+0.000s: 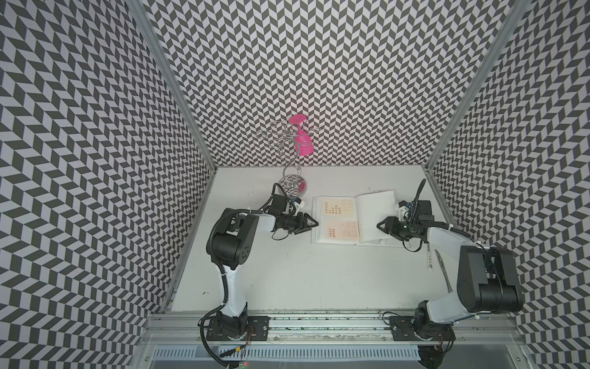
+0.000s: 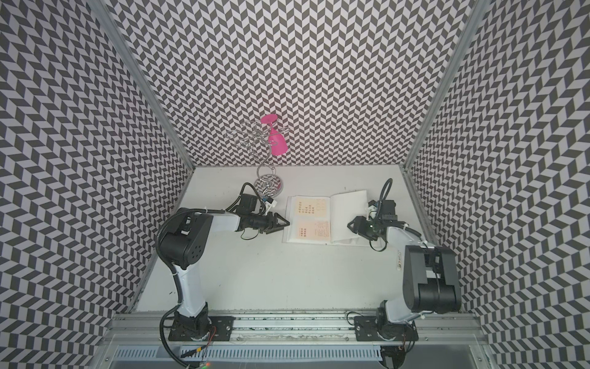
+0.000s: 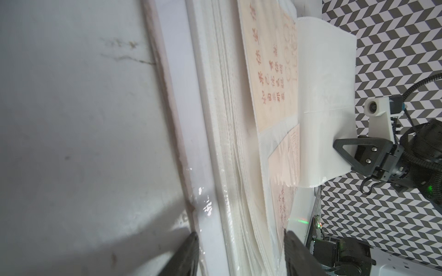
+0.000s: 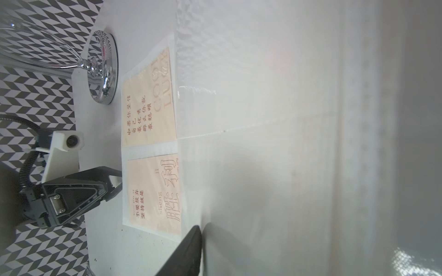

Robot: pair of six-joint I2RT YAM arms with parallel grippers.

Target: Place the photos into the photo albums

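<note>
An open photo album (image 1: 338, 221) lies mid-table, with two printed cards on its left page, an upper card (image 4: 147, 96) and a lower card (image 4: 154, 193). The right page (image 3: 327, 78) is blank, its outer part lifted slightly. My left gripper stands open at the album's left edge, nothing held between its fingers. My right gripper (image 1: 381, 224) is at the right page's outer part; how far its fingers are apart, and whether the page is between them, cannot be told.
A chrome wire stand (image 1: 292, 184) with a pink glass (image 1: 303, 144) stands at the back, just left of the album. Slim utensils (image 1: 442, 270) lie at the right. The front of the table is clear.
</note>
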